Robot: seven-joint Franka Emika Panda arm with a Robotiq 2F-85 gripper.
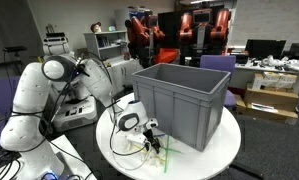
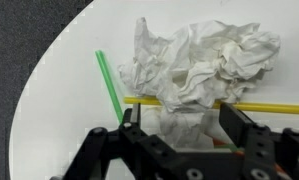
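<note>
Crumpled white tissue (image 2: 204,55) lies on the white round table, over a thin yellow stick (image 2: 274,108). My gripper is low over the tabletop, its dark fingers (image 2: 229,118) parted. Between and below them shows more white tissue (image 2: 179,128); no grip on it can be seen. A green stick (image 2: 108,82) lies to the left of the tissue. In the exterior view the gripper (image 1: 151,146) points down near the table's front, and the small items under it are hard to make out.
A large grey bin (image 1: 179,105) stands on the round table (image 1: 214,155) close behind the gripper. Green sticks (image 1: 167,155) lie to the gripper's right. Something orange (image 2: 289,150) is partly hidden by the right finger. Bare tabletop lies farther right.
</note>
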